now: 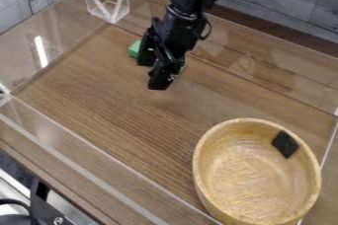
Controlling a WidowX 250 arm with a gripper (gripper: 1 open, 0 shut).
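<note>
My black gripper hangs from the arm at upper centre, low over the wooden table. A green object lies just behind it, partly hidden by the gripper and arm. The gripper is dark and small in this view, and nothing clearly shows between its fingers.
A round beige bin with a black patch on its inner wall fills the lower right. Clear plastic stands are at the upper left and left edge. The middle and left of the table are clear.
</note>
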